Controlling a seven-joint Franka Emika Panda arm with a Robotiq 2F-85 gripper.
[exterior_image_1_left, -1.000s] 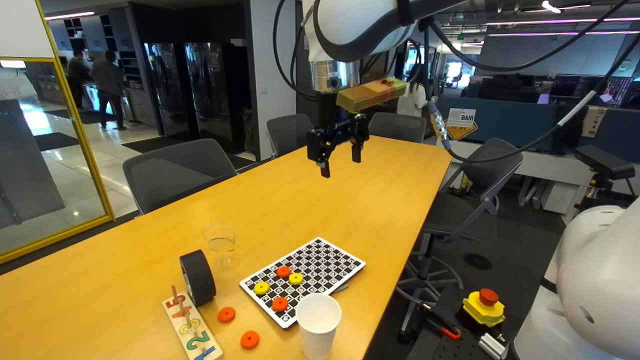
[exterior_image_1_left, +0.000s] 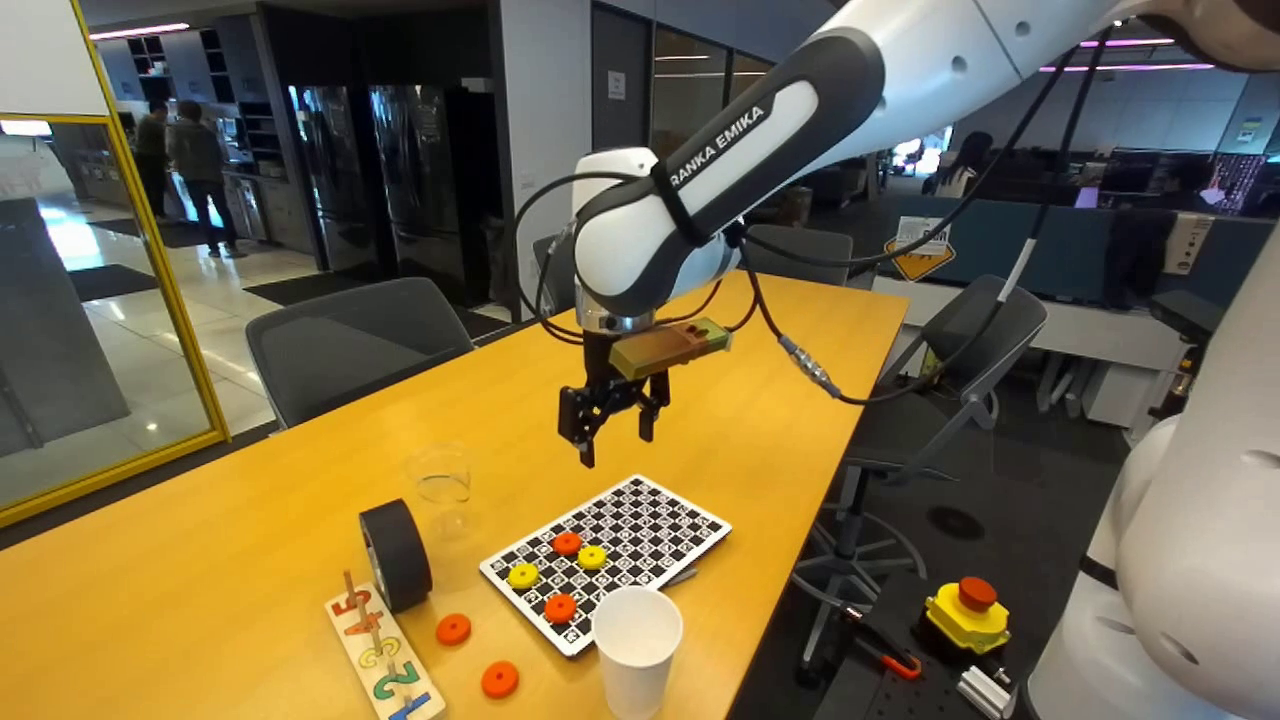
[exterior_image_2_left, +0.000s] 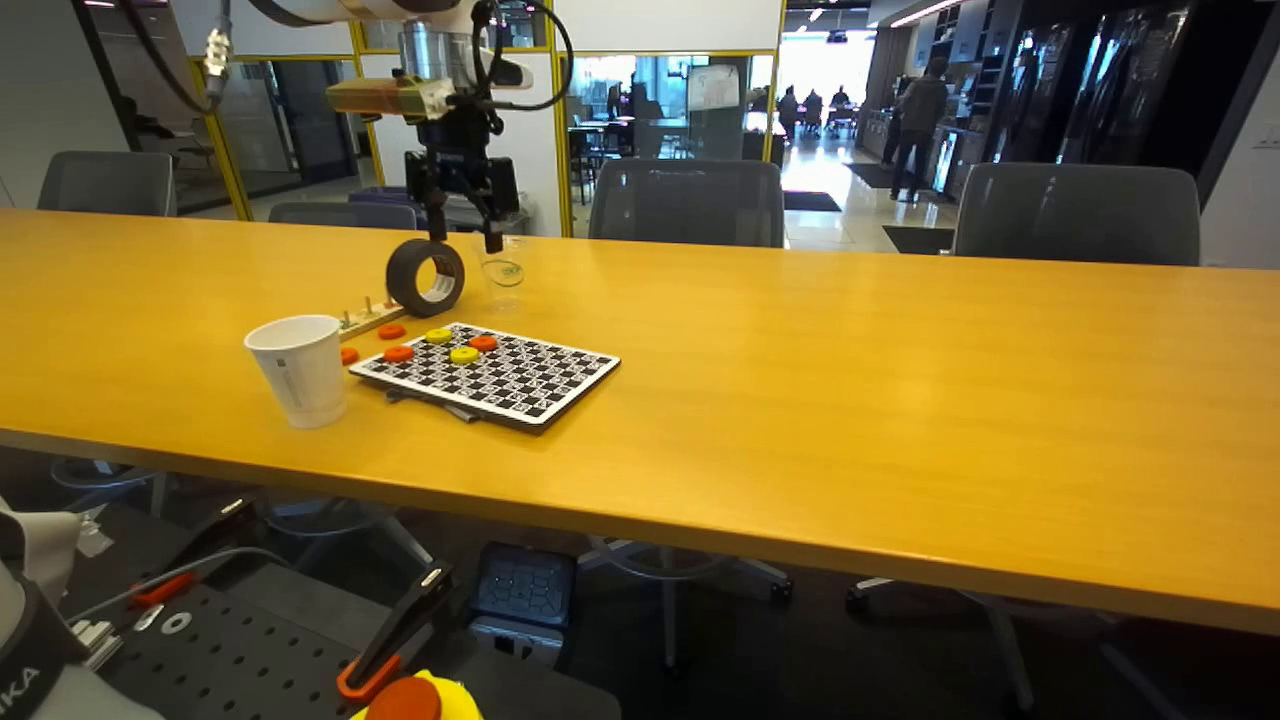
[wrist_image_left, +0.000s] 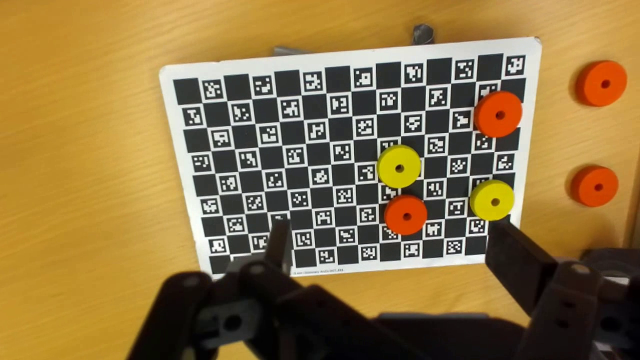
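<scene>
My gripper (exterior_image_1_left: 618, 446) hangs open above the table, beyond the far edge of the checkered board (exterior_image_1_left: 654, 520), with nothing between its fingers. On the board lie two yellow rings (wrist_image_left: 399, 167) and two orange rings (wrist_image_left: 406, 215). Two more orange rings (exterior_image_1_left: 452, 629) rest on the bare table beside it. A wooden number board with pegs (exterior_image_1_left: 381, 652) sits at the near left. In the wrist view the fingertips (wrist_image_left: 279, 243) show in front of one long side of the board, with one yellow ring (wrist_image_left: 492, 200) close to the right finger.
A black tape roll (exterior_image_1_left: 396, 554) stands on edge by the number board. Near it is a clear cup (exterior_image_1_left: 444, 486); a white paper cup (exterior_image_1_left: 637, 648) stands at the board's near corner. Something grey (wrist_image_left: 423, 34) pokes out from under the board. Much of the table is bare.
My arm has come down and toward the board, moving left in exterior view 1. The gripper stays open, and the rings, board and cups have not moved.
</scene>
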